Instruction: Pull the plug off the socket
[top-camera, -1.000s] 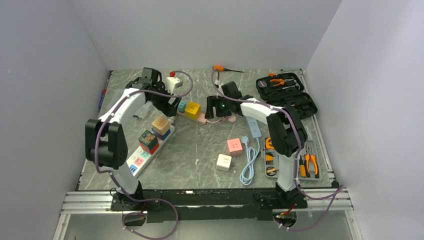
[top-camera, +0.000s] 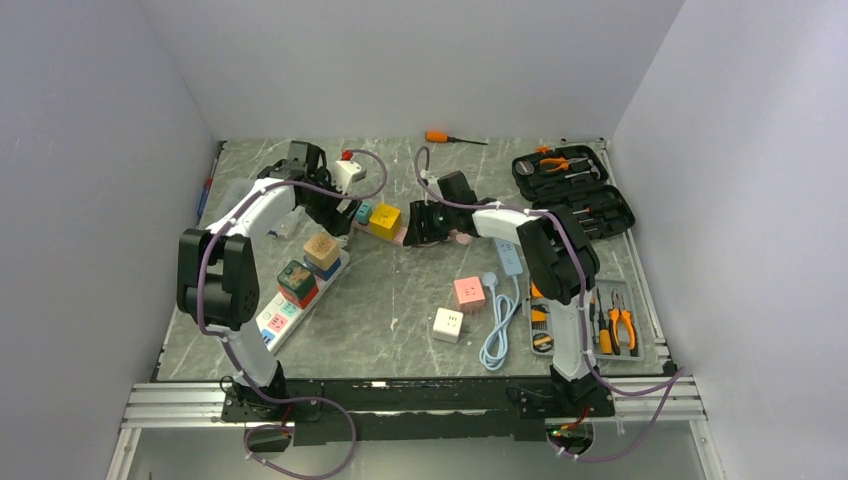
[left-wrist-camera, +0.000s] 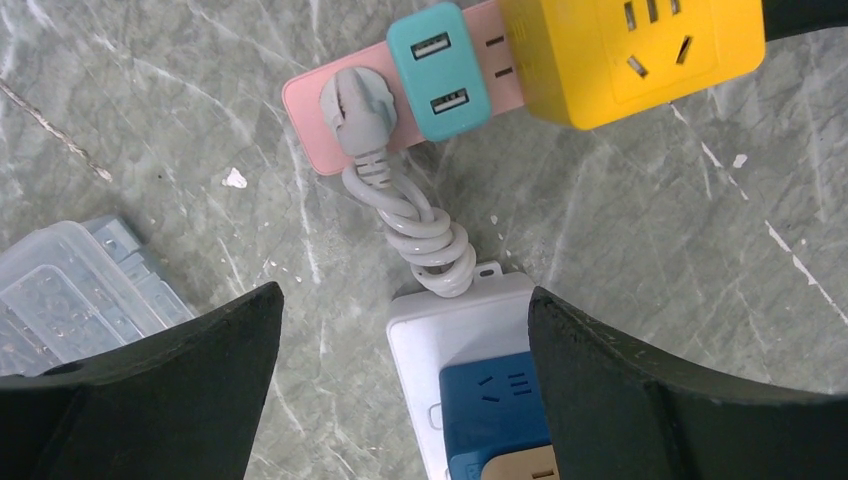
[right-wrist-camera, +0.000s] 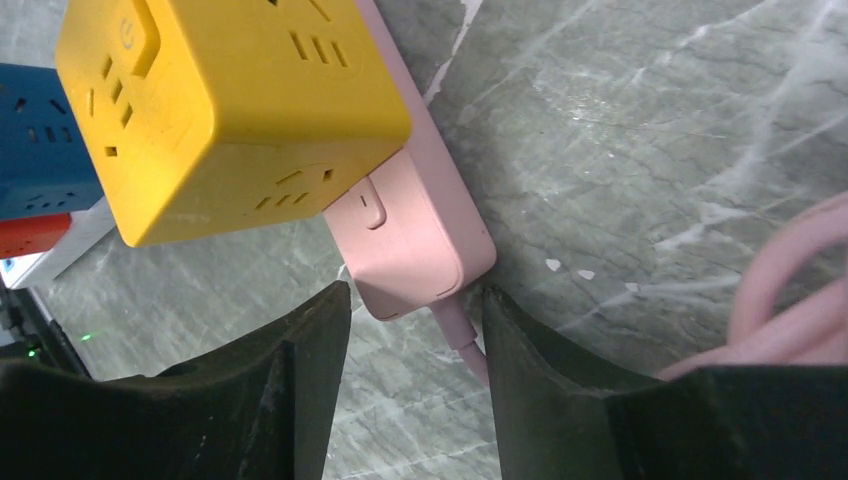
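On a pink power strip (left-wrist-camera: 320, 138) sits a grey plug (left-wrist-camera: 358, 112), its coiled grey cord running to a white strip (left-wrist-camera: 440, 325). A teal adapter (left-wrist-camera: 438, 72) and a yellow cube adapter (left-wrist-camera: 640, 60) are on the same pink strip. My left gripper stands open above the cord side, nothing between its fingers. The pink strip's cord end (right-wrist-camera: 420, 270) lies just ahead of my right gripper, which is part open. Its fingers (right-wrist-camera: 320, 340) are on either side of the strip's end and cord; whether they touch it I cannot tell.
A clear plastic box (left-wrist-camera: 85, 290) lies left of the white strip. Loose pink (top-camera: 469, 294) and white (top-camera: 448, 324) cubes, a blue strip (top-camera: 508, 257) and tool boxes (top-camera: 572, 190) occupy the right side. Centre-front table is fairly clear.
The right gripper has moved slightly left and down in the top view, onto the pink strip's cord end. The left arm has shifted slightly, its gripper staying near the grey plug.
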